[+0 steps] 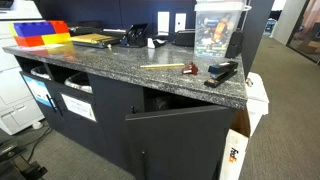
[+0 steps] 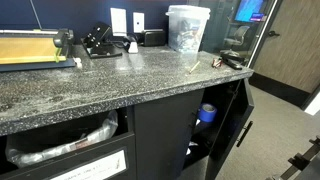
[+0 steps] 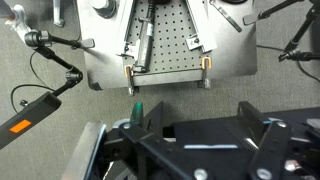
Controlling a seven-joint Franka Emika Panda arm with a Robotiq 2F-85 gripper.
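In the wrist view my gripper stands open at the bottom of the frame, with nothing held between its fingers. The camera looks down on a perforated metal plate and grey floor. A low dark cabinet with a speckled grey top fills much of the first exterior view. Its right-hand door hangs open, and the second exterior view shows that door from the side. Inside the opening sits a blue roll. The gripper cannot be made out clearly in either exterior view.
On the countertop are a clear plastic tub, a wooden stick, a black stapler-like object and red, blue and yellow blocks. A white box stands behind the open door. Carpet lies clear at right.
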